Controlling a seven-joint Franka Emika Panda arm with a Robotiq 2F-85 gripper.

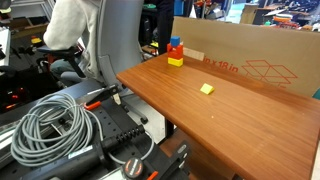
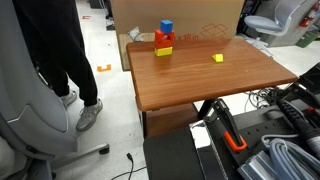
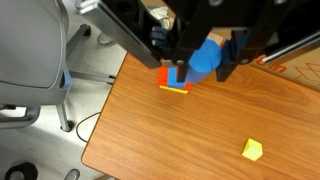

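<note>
In the wrist view a blue, rounded object sits between the dark fingers of my gripper, which is shut on it. Beyond it, lower in the scene, a small stack shows red and blue pieces. From the side, this stack has a yellow block at the bottom, a red piece in the middle and a blue block on top. A separate yellow block lies alone on the wooden table. Exterior view 2 does not show my gripper.
A cardboard panel stands along the table's far side in exterior view 1. A grey chair is beside the table. Coiled grey cable lies off the table's edge. Most of the tabletop is bare.
</note>
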